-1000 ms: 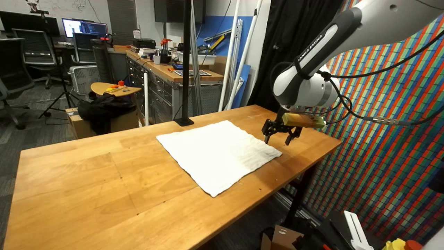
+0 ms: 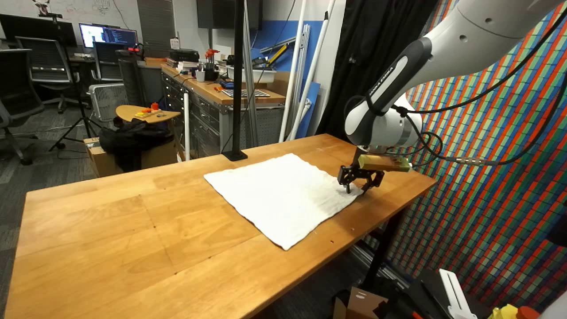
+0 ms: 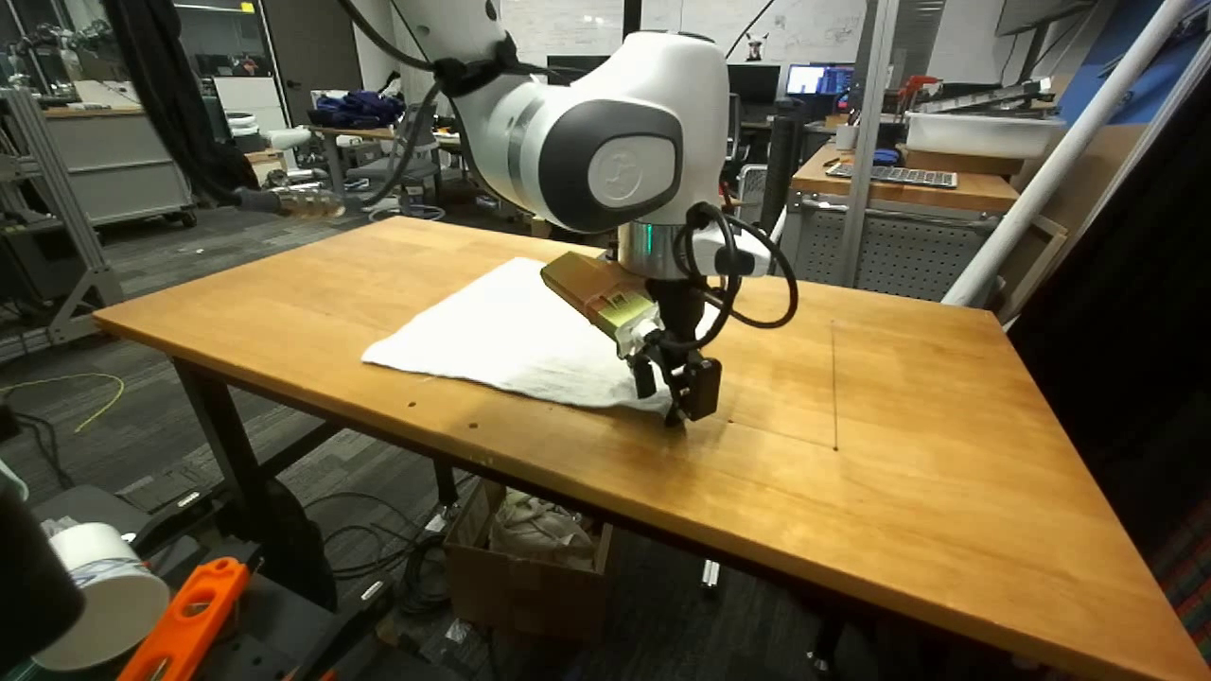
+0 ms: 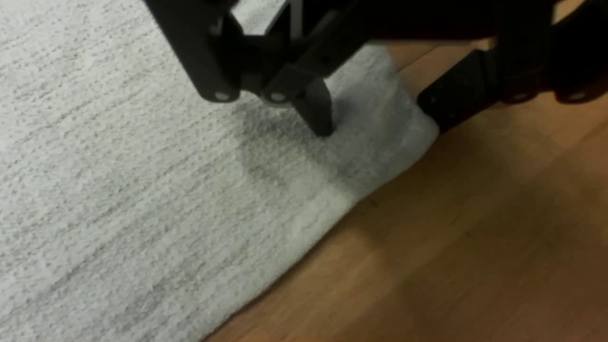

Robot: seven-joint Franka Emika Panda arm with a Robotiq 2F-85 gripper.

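Observation:
A white cloth (image 2: 281, 191) lies spread flat on the wooden table (image 2: 101, 228). At its right-hand corner, my gripper (image 2: 356, 189) points down, low over the table. In the wrist view the two dark fingers (image 4: 316, 108) stand apart, so the gripper is partly open. One fingertip rests on or just above the cloth (image 4: 171, 199); the other is at the corner's outer edge, over bare wood. The corner lies between them, slightly rumpled. Exterior view 2 shows the gripper (image 3: 660, 405) at the cloth's near corner, with the arm hiding part of the cloth (image 3: 500, 329).
Bare table stretches left of the cloth in exterior view 1. A black post (image 2: 235, 155) stands at the table's far edge. The table's front edge is close to the gripper, and cables (image 3: 783, 306) loop beside the wrist.
My gripper has come down to the cloth's corner, and its fingers have drawn closer together. The cloth has shifted slightly to the right in exterior view 1.

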